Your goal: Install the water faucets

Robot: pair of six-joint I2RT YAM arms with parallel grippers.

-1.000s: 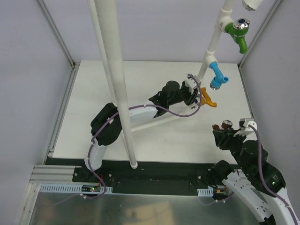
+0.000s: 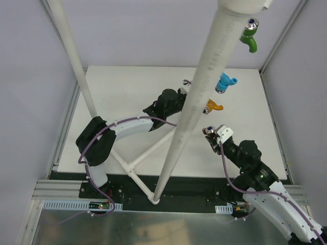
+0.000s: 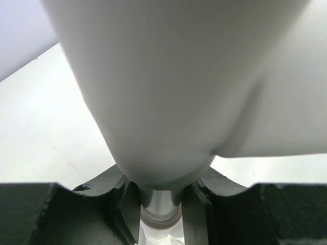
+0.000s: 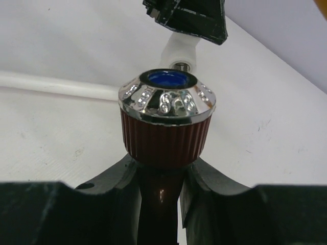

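A brown faucet, with a chrome collar and a blue centre at its end, stands upright between the fingers of my right gripper. In the top view this right gripper is over the right side of the table, shut on the faucet. My left gripper is at the white pipe frame, which partly hides it. The left wrist view has a white pipe fitting filling the picture, with the fingers on either side of its narrower end. Beyond the brown faucet, the right wrist view shows a threaded opening in a white fitting.
Green, blue and orange faucets are along the frame's far side. A thick near pipe crosses over the table and hides part of it. Bare white table lies around my right gripper.
The pipe frame has turned, its near pipe swinging rightwards across the view. My left gripper has shifted left. My right gripper, with the brown faucet, has moved left and slightly farther up the view.
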